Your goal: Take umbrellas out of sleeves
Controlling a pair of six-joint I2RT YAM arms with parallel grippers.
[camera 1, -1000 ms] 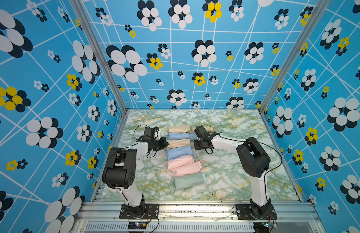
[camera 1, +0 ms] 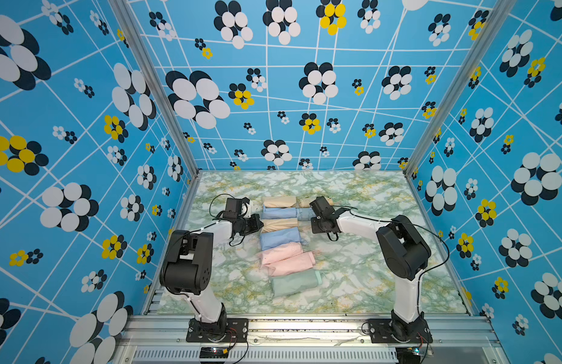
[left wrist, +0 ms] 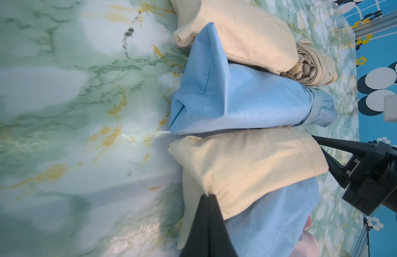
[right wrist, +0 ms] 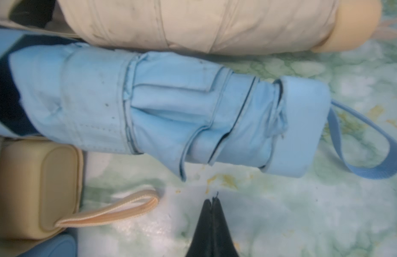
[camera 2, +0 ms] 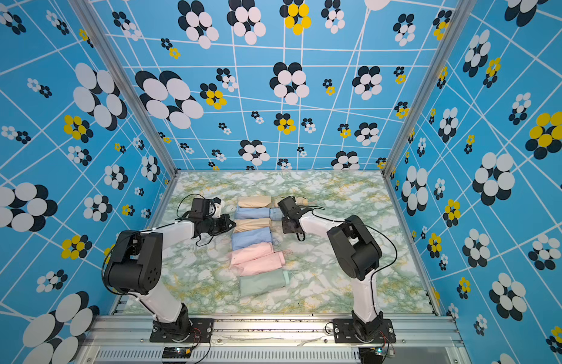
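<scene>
Beige, blue, pink and green umbrella sleeves lie in a column mid-table. In the left wrist view my left gripper is shut on the left end of the nearer beige sleeve (left wrist: 254, 158), whose cloth creases toward the fingertips. That sleeve's umbrella shows a beige handle (right wrist: 59, 188) and strap loop (right wrist: 129, 209) in the right wrist view. My right gripper is shut to the right of the loop, apart from it, with nothing between its fingers. Above it, a blue umbrella (right wrist: 177, 102) sticks out of the blue sleeve (left wrist: 258, 98).
At the back, a beige umbrella (right wrist: 215, 23) is fully out of the far beige sleeve (left wrist: 245, 34), just off its right end. Nearer the front are a blue sleeve (camera 1: 279, 237), pink sleeves (camera 1: 291, 264) and a green one (camera 1: 294, 282). Open table lies right of the column.
My right gripper has moved a little to the right, away from the sleeves. The left arm and the row of umbrellas look unmoved.
</scene>
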